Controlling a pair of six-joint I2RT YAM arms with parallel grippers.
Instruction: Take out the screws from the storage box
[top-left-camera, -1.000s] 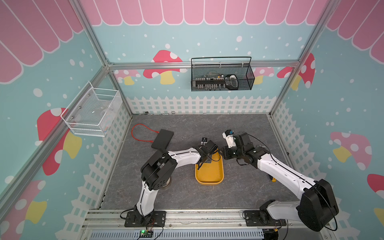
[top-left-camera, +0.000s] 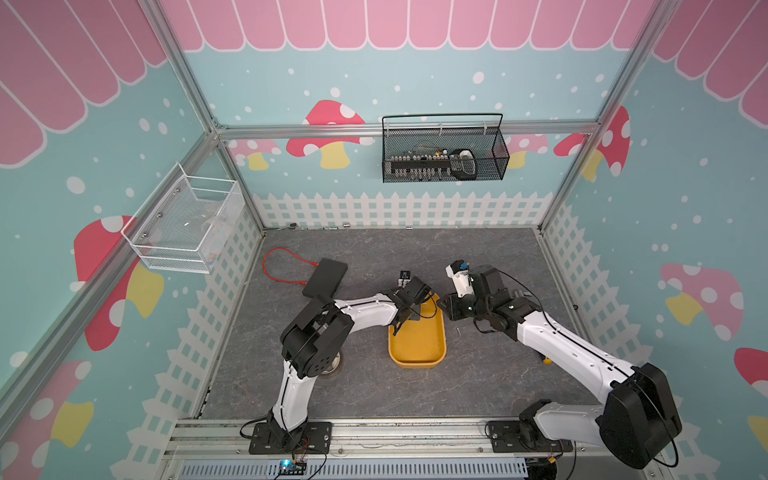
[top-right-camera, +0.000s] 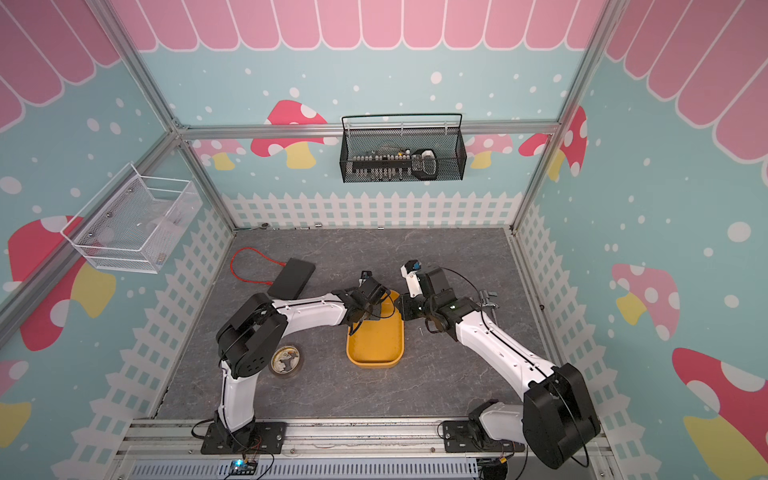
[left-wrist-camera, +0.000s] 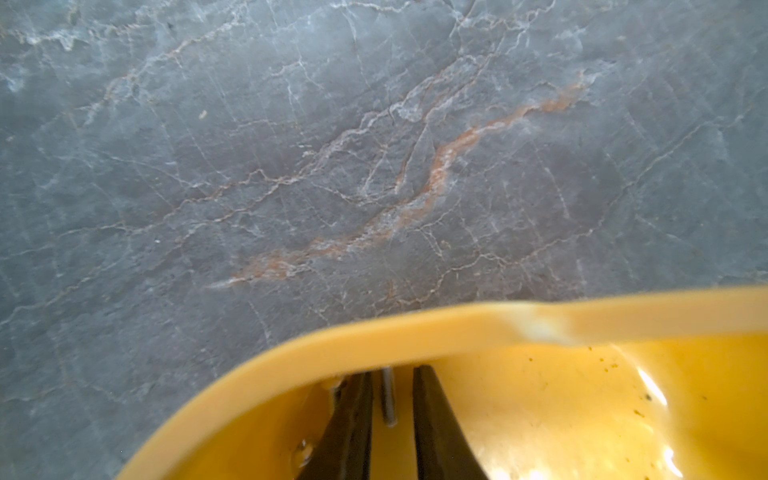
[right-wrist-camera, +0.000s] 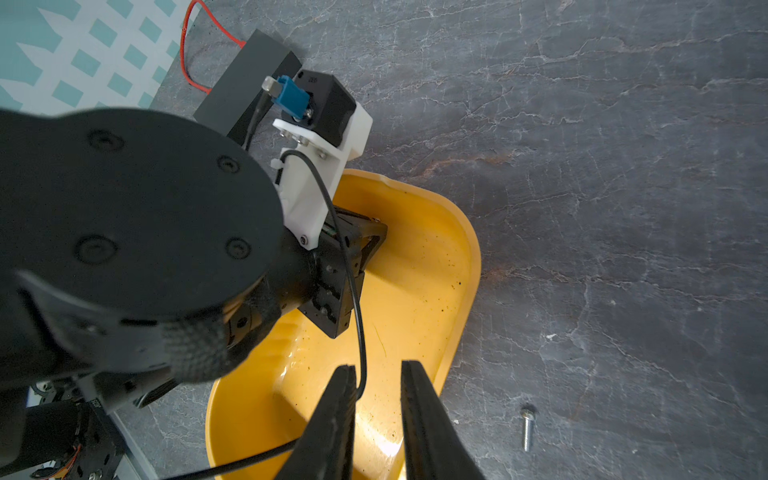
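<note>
The yellow storage box (top-left-camera: 417, 348) stands in the middle of the table. Inside its far end, my left gripper points down with its fingers apart. A thin metal screw (left-wrist-camera: 389, 397) shows in the gap between those fingers; neither side visibly grips it. Beside the left finger, other shiny metal bits (left-wrist-camera: 302, 453) are partly hidden in the box. My right gripper is open over the box's right side, nothing between its fingertips. One loose screw (right-wrist-camera: 528, 428) lies on the table right of the box.
A black case (top-left-camera: 325, 278) with a red cord lies at back left. The round tin (top-right-camera: 285, 360) is near the left arm. Metal tools (top-right-camera: 489, 300) lie right of the right arm. Bare table lies in front of the box.
My left gripper has shifted slightly left and toward the back, and the yellow box has slid a little the same way. The right arm has barely moved.
</note>
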